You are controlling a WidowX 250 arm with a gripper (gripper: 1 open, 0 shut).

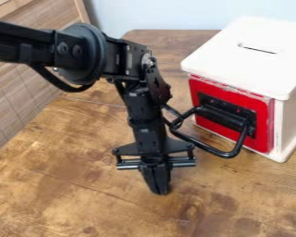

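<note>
My black gripper (158, 181) points straight down at the wooden tabletop, left of and in front of a white box (272, 79) with a slot in its lid. The fingertips are together, with nothing visible between them. The box's front carries a red panel (213, 133) with a black fitting, and a black bar loop stands out from it toward my arm. Whether that loop touches the arm cannot be told.
The wooden table (77, 185) is bare at the front and left. A pale blue wall (151, 14) rises behind it, and light wooden slats (15, 102) lie beyond its left edge.
</note>
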